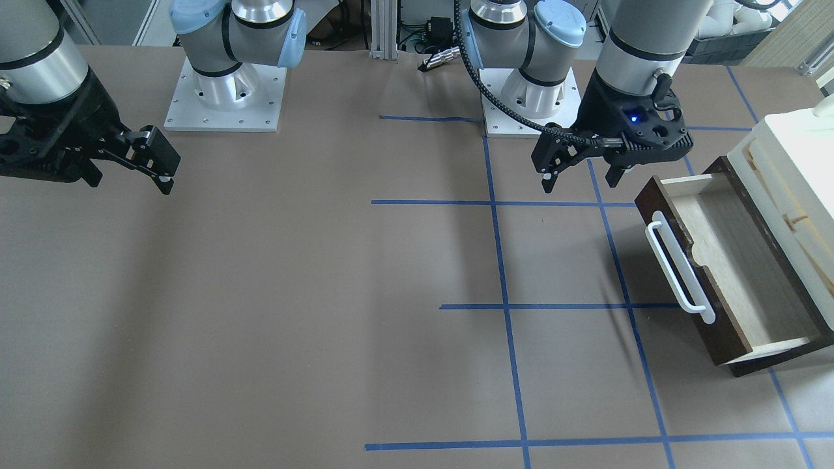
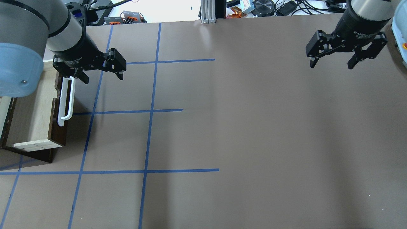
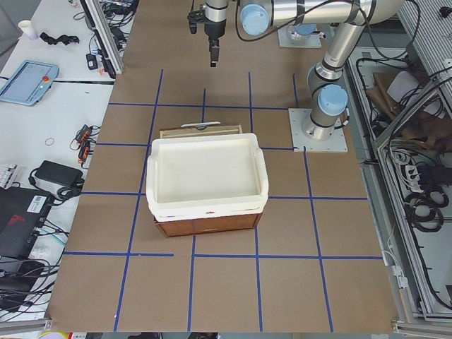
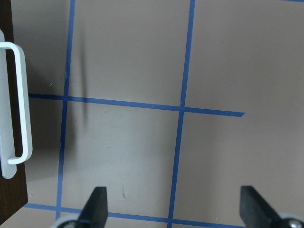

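A wooden drawer box with a dark front (image 1: 727,336) stands open and empty on the taped table, its white handle (image 1: 674,266) facing the middle; a white tray-like top (image 3: 207,176) covers much of it. My gripper (image 1: 578,176) hangs in the air above and beside the handle, over the table. In the left wrist view the handle (image 4: 21,102) lies at the left edge, with bare table between the two fingertips, which stand wide apart: the gripper is open and holds nothing.
A second arm's gripper (image 2: 332,63) hangs over the other side of the table. The two arms' own bases (image 1: 223,117) stand along the far edge. The taped table (image 2: 244,126) between the arms is clear.
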